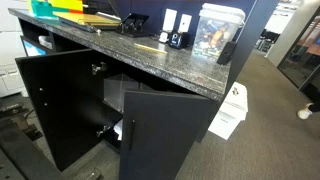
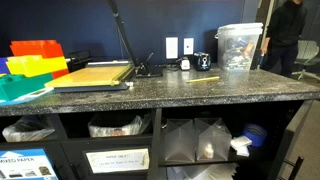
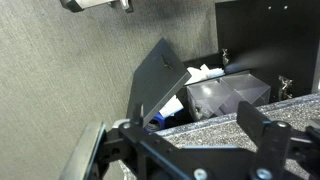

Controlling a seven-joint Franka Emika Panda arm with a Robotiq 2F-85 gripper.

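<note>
Across the bottom of the wrist view, my gripper is open, its dark fingers spread wide with nothing seen between them. It is above the edge of a speckled countertop (image 3: 215, 135). Beneath that counter is a black cabinet with both doors standing open: one door (image 1: 62, 105) and the other door (image 1: 157, 135). From above, a door (image 3: 157, 80) and another door (image 3: 265, 38) flank the opening. Clear plastic bins (image 2: 195, 140) sit inside, and blue round items (image 2: 254, 132) lie right of them. Neither exterior view clearly shows the gripper.
On the counter are a clear tub (image 2: 237, 47), small dark items (image 2: 203, 61), a yellow stick-like item (image 2: 203, 80), a wooden-topped board (image 2: 93, 76) and large coloured blocks (image 2: 35, 65). Open carpet (image 3: 60, 75) lies before the cabinet. A person (image 2: 283, 35) stands behind at right.
</note>
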